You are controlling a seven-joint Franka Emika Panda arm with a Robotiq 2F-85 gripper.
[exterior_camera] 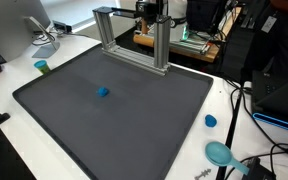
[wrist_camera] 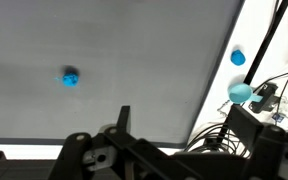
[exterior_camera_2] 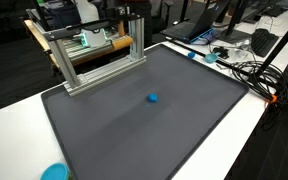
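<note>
A small blue object (exterior_camera: 102, 91) lies alone on the dark grey mat (exterior_camera: 114, 130); the same blue piece (wrist_camera: 71, 79) shows left of centre in the wrist view. My gripper is open, its two dark fingers wide apart at the bottom of the wrist view, with only mat, white table and cables visible between them. A second blue object (exterior_camera: 210, 120) rests off the mat on the white table, near a round teal thing (exterior_camera: 222, 155). In the wrist view that teal thing (wrist_camera: 241, 93) appears just above the right finger.
A metal frame (exterior_camera: 134, 50) stands along one mat edge. A green-and-blue cup (exterior_camera: 42, 66) sits outside the opposite corner. Dark cables (exterior_camera_2: 254, 72) crowd the table beside the teal thing. Most of the mat is bare.
</note>
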